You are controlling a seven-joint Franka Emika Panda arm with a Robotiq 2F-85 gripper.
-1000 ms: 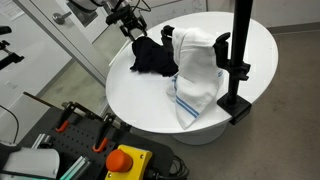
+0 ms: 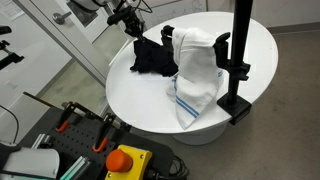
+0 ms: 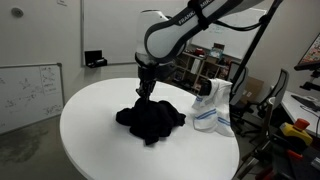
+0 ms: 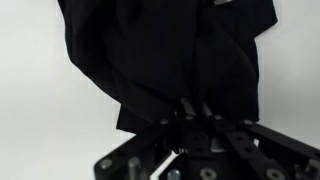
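A crumpled black cloth lies on the round white table, and it fills most of the wrist view, where the same dark fabric spreads beneath my fingers. My gripper is shut on a bunch of this cloth. In exterior view 2, the gripper reaches down to the top of the heap from above. The fingertips are dark against dark fabric, so the exact pinch is hard to make out. Most of the cloth still rests on the table.
A white towel with blue stripes drapes over something at the table's side, near a black post. The white tabletop is bare around the black cloth. A red button on a yellow box sits off the table.
The arm has shifted only slightly at the cloth. The black cloth and the white towel look nearly the same throughout.
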